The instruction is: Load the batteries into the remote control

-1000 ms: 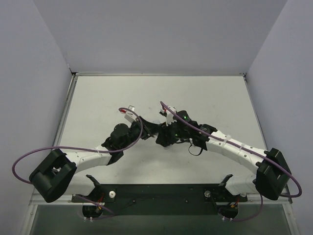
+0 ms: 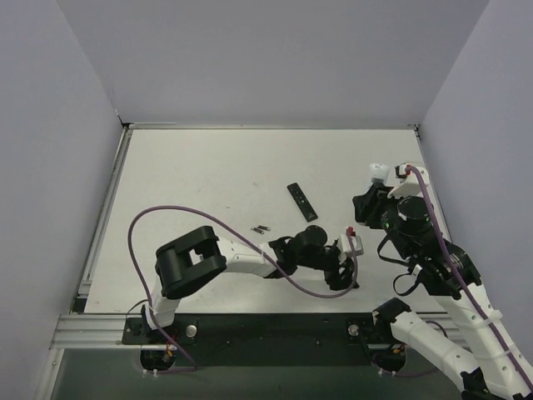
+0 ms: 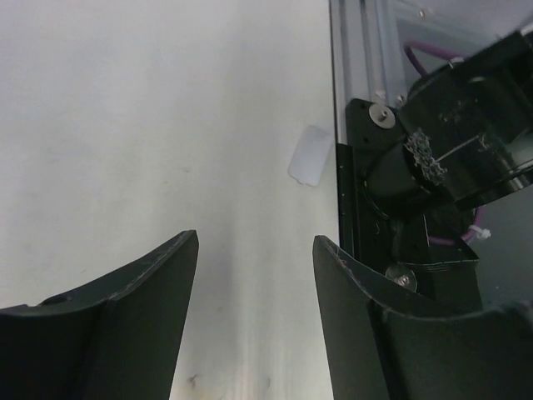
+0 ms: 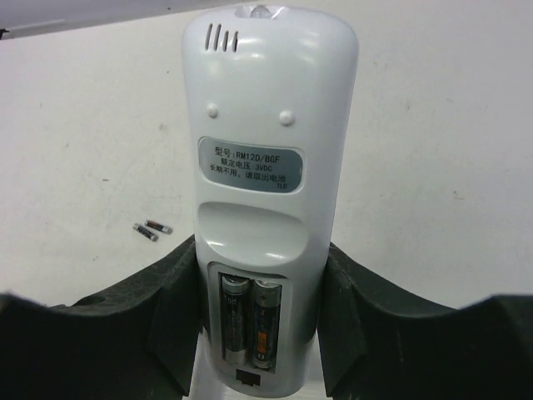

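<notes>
My right gripper [image 2: 366, 200] is shut on the white remote [image 4: 266, 217], back upward; its battery compartment [image 4: 250, 318] is uncovered and holds two batteries. Low at the front, my left gripper [image 2: 341, 275] stands open, nothing between its fingers; a small white rectangular piece [image 3: 311, 156], perhaps the cover, lies on the table ahead of it. Two loose batteries [image 4: 156, 226] lie on the table near the middle.
A black strip [image 2: 301, 202], apparently another remote, lies mid-table. The table [image 2: 183, 167] is clear at the back and left. Grey walls surround it; the front edge is dark.
The grippers have parted. My right gripper has moved right with the remote, and my left gripper has come forward and right, toward the front edge.
</notes>
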